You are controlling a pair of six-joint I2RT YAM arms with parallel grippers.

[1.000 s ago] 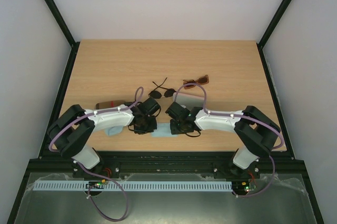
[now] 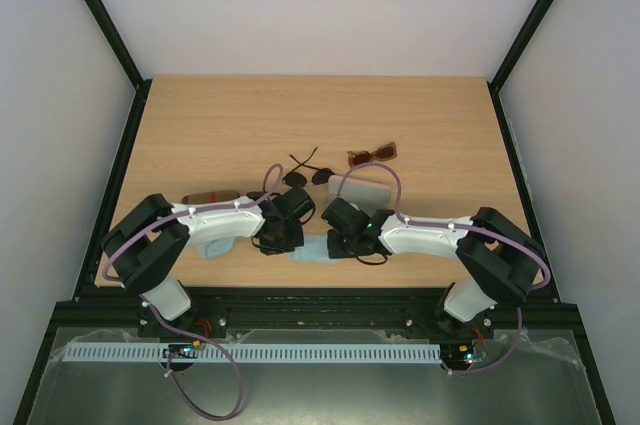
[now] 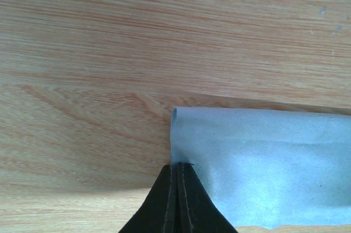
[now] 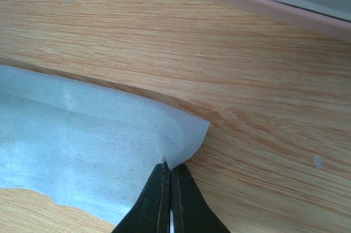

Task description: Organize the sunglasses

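Note:
A light blue cloth (image 2: 315,250) lies flat between both grippers near the table's front edge. My left gripper is shut at the cloth's left end (image 3: 263,167). My right gripper is shut on the cloth's right corner (image 4: 98,134). Black sunglasses (image 2: 320,176) with crossed arms and brown sunglasses (image 2: 371,154) lie behind the grippers on the wooden table (image 2: 310,110).
A pale case (image 2: 360,189) with a pink rim sits just behind my right gripper. A brown case (image 2: 208,197) and another blue cloth (image 2: 216,247) are at left, partly under the left arm. The back of the table is clear.
Both arms have shifted slightly in the top view, the left gripper a little to the right and both slightly toward the front edge. My left gripper closed at the left end of the light blue cloth but caught none of it.

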